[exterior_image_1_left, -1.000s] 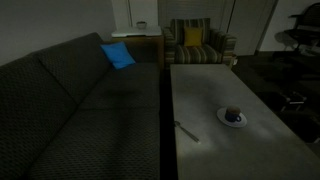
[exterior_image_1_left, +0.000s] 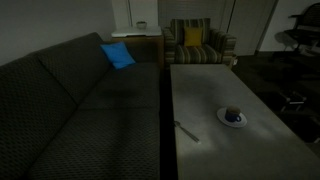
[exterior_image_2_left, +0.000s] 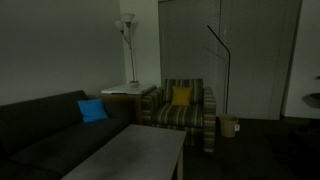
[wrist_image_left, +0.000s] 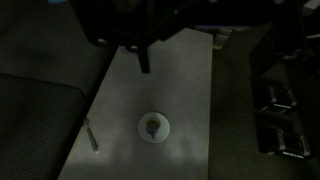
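On the grey coffee table (exterior_image_1_left: 210, 85), a dark cup (exterior_image_1_left: 232, 113) stands upright on a white saucer (exterior_image_1_left: 240, 122). A spoon (exterior_image_1_left: 187, 132) lies to the left of them, near the table's sofa-side edge. From above, the wrist view shows the same cup (wrist_image_left: 153, 126) on its saucer (wrist_image_left: 164, 133), with the spoon (wrist_image_left: 91, 135) at lower left. Dark gripper parts fill the top of that view, and one narrow finger (wrist_image_left: 144, 62) points down above the table, clear of the cup. Little light falls there. Neither exterior view contains the gripper.
A dark sofa (exterior_image_1_left: 110, 115) with a blue pillow (exterior_image_1_left: 118, 54) runs along the left. Behind the table is a striped armchair (exterior_image_2_left: 186, 118) with a yellow pillow (exterior_image_2_left: 181, 96). A basket (exterior_image_2_left: 228, 127) stands on the floor.
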